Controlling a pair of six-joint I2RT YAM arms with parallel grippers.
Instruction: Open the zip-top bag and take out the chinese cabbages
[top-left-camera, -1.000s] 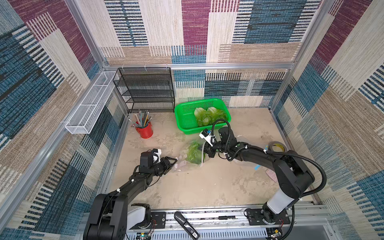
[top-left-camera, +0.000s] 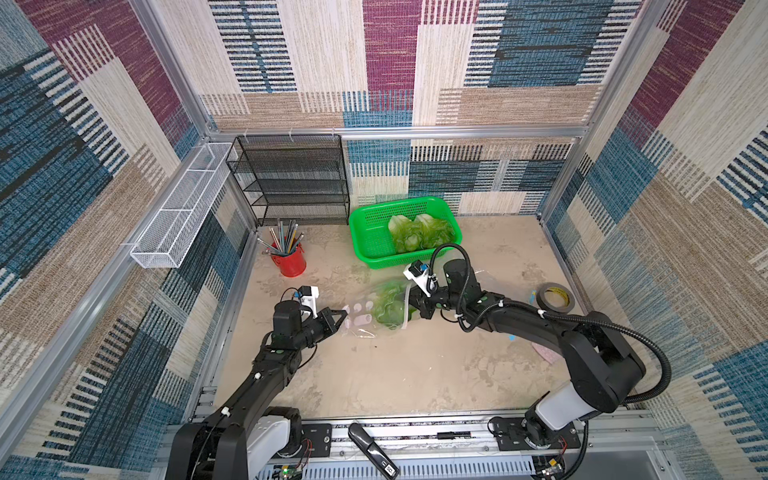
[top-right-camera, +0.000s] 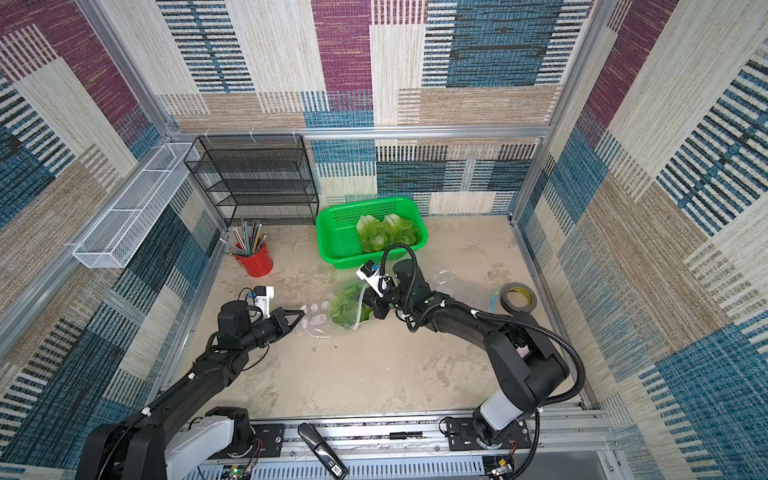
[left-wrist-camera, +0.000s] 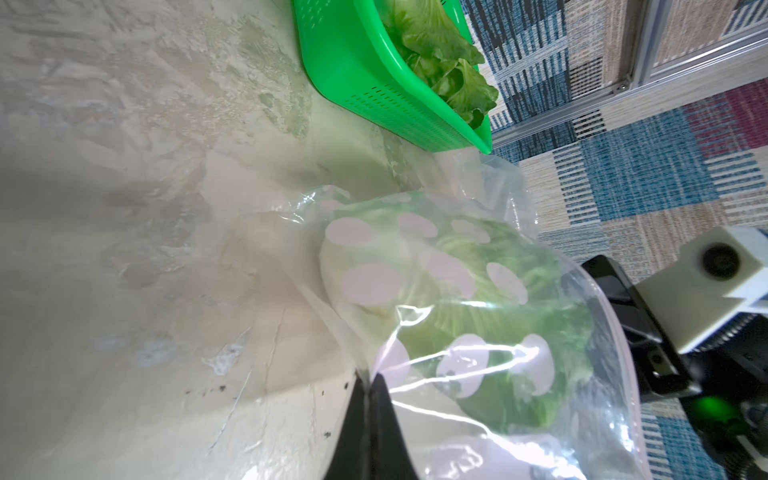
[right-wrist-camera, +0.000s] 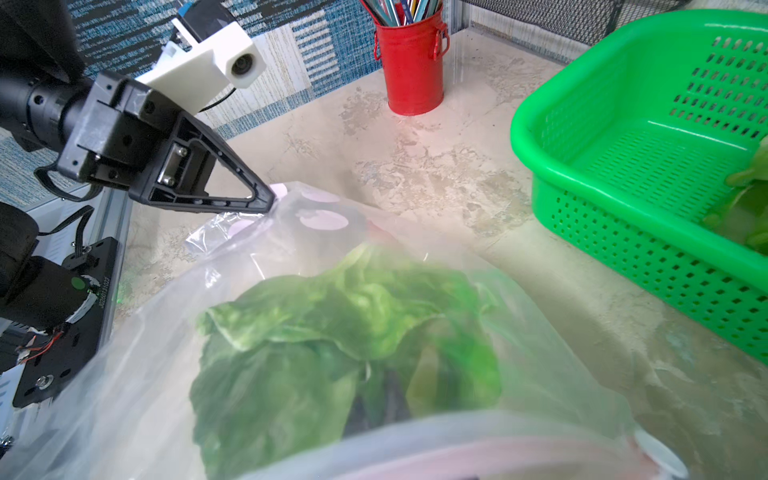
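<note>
A clear zip-top bag with pale pink dots lies stretched between my two grippers, a green Chinese cabbage inside it. My left gripper is shut on the bag's closed end, pinching thin film at its fingertips. At the opposite, zipper end, my right gripper reaches in past the white zipper strip. Its dark fingers show blurred through the film against the cabbage; they are shut, and whether any leaf is between them is hidden. More cabbages sit in the green basket.
A red cup of pens stands at the left, by a black wire rack. A roll of tape lies at the right. The basket is close behind the bag; the front of the table is clear.
My left gripper has drawn slightly left, pulling the bag's closed end with it. The dotted film now lies more stretched out. My right gripper has shifted slightly right, the cabbage staying near it.
</note>
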